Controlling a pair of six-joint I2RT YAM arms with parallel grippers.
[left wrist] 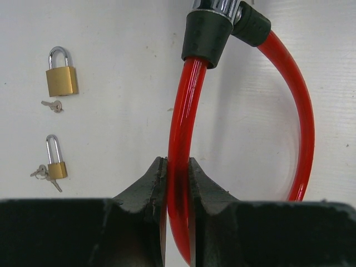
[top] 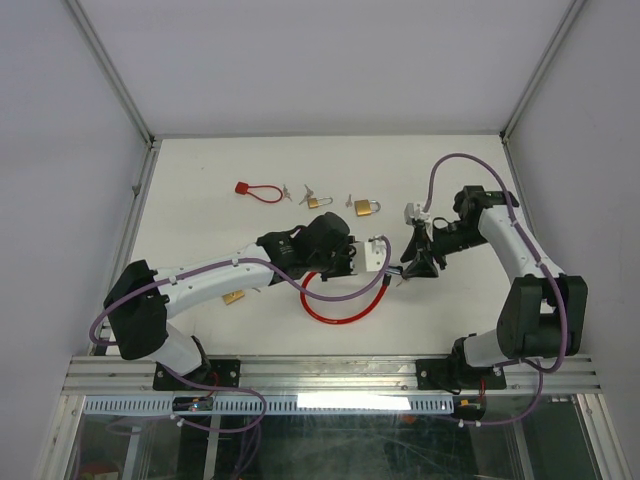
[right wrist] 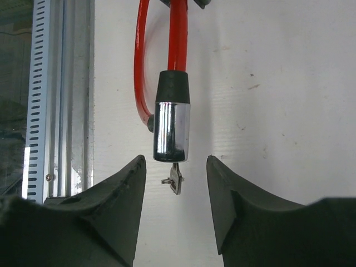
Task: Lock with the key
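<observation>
My left gripper is shut on the red cable lock (left wrist: 186, 105), gripping its tube close to the metal lock body. In the right wrist view the chrome cylinder (right wrist: 172, 130) of the lock points toward my right gripper. A small silver key (right wrist: 176, 178) sticks out of the cylinder's end. The fingers (right wrist: 133, 189) of the right gripper stand apart, one on each side of the key, without touching it. From the top view, the right gripper (top: 408, 264) is right at the cylinder's end, partly covering it. The lock's red loop (top: 335, 320) hangs toward the front.
Behind the arms lie a large brass padlock (top: 366, 207), a smaller padlock (top: 320, 202), several loose keys and a red cable seal (top: 260, 191). Another brass padlock (top: 233, 297) is by the left arm. The front right of the table is clear.
</observation>
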